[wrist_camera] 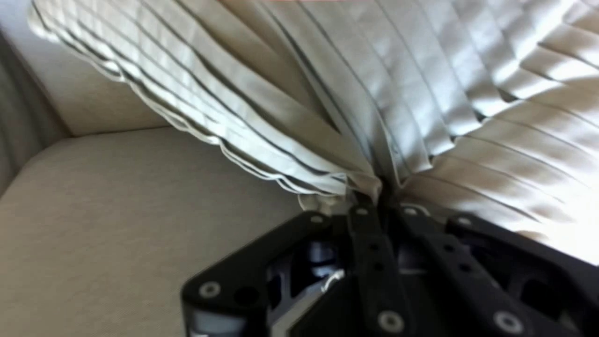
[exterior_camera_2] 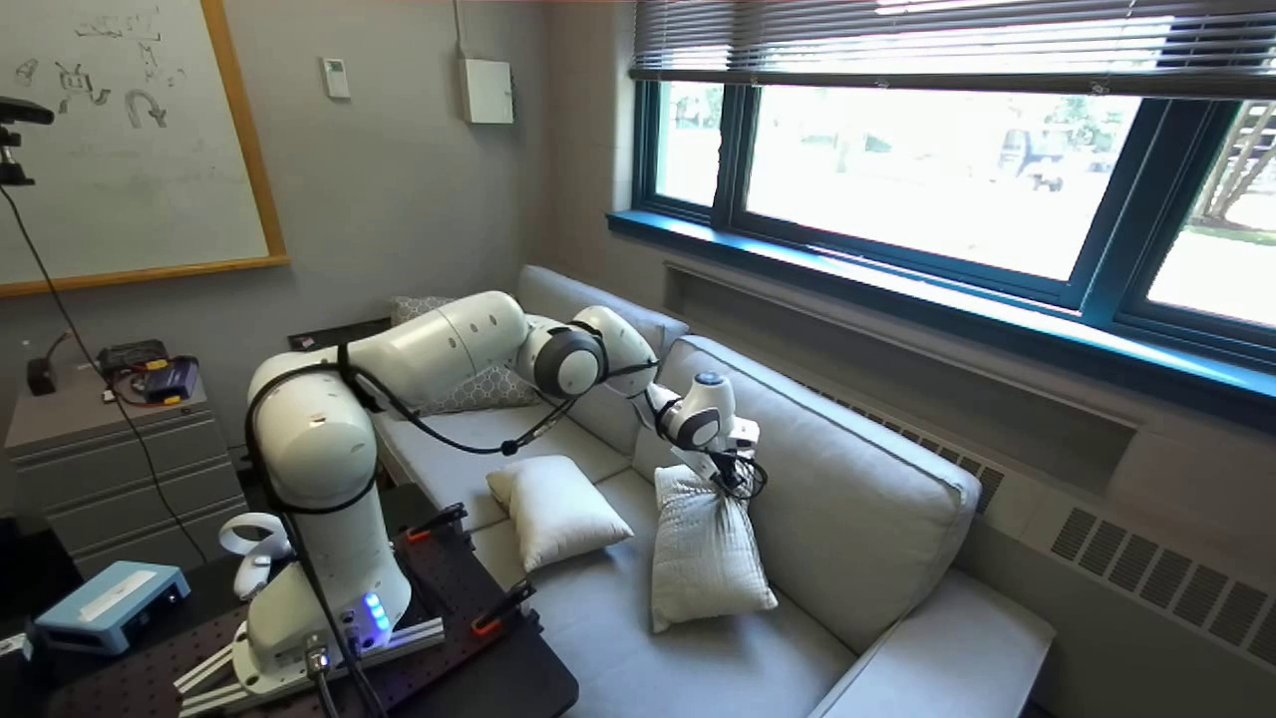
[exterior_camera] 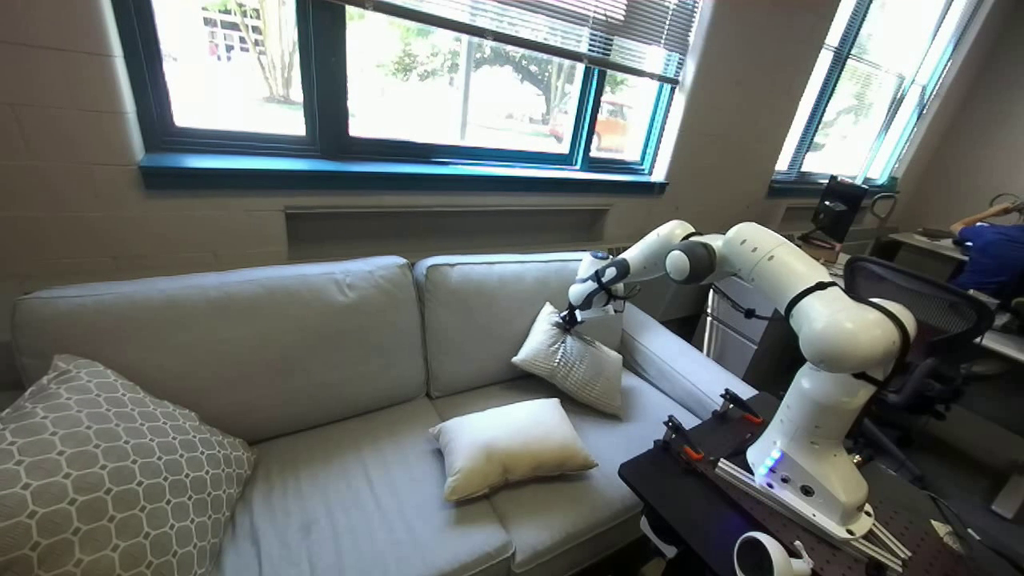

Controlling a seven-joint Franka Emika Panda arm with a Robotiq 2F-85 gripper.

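Observation:
A pleated cream pillow (exterior_camera: 582, 368) is tilted on the right-hand sofa seat, close to the backrest. My gripper is shut on a gathered fold of its cover, and the pleats fan out from the fingertips in the wrist view. From the second exterior view, the pleated pillow (exterior_camera_2: 706, 562) hangs below the gripper (exterior_camera_2: 732, 481), its lower edge at or near the seat; whether it touches cannot be made out. A smooth cream pillow (exterior_camera: 514, 446) lies flat on the seat in front of it, apart from the gripper.
The grey sofa (exterior_camera: 336, 499) has open seat room on its left half. A patterned pillow (exterior_camera: 115, 470) leans at its far left end. The right armrest (exterior_camera: 682, 368) stands beside the pleated pillow. Clamps (exterior_camera: 683, 438) rise from the edge of the black table (exterior_camera: 662, 480).

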